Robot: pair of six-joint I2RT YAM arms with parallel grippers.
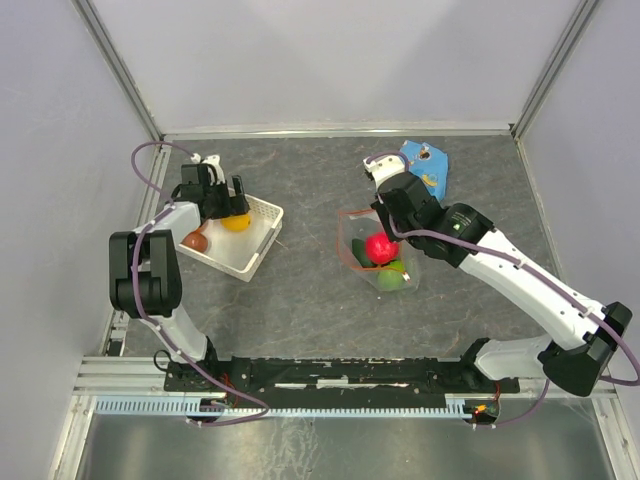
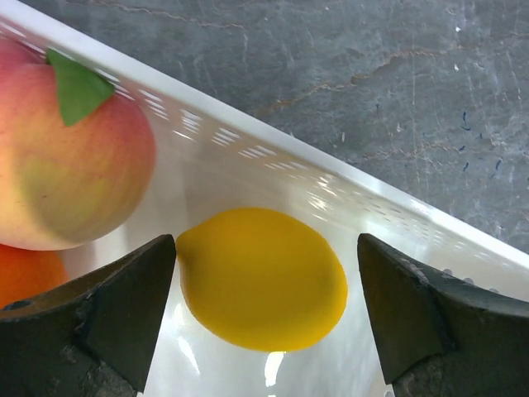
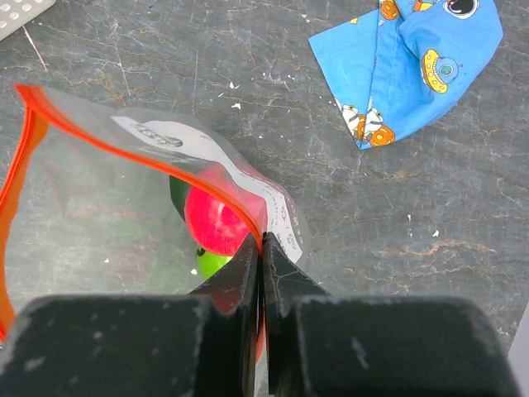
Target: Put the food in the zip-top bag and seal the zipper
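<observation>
A yellow food item (image 2: pixel 263 277) lies in the white basket (image 1: pixel 247 270), and my open left gripper has one finger on each side of it, with gaps showing. A peach (image 2: pixel 70 157) with a green leaf sits beside it in the left wrist view. The clear zip top bag (image 1: pixel 346 255) stands with its orange-red rim spread wide. Inside the bag are a red item (image 1: pixel 380 248), a green item (image 1: pixel 391 279) and a dark green one. My right gripper is shut on the bag's orange rim (image 3: pixel 178 172).
A blue patterned cloth (image 1: pixel 428 168) lies at the back right, behind the bag. Between basket and bag the dark table (image 1: pixel 305 230) is clear. An orange item (image 2: pixel 26 275) shows partly below the peach.
</observation>
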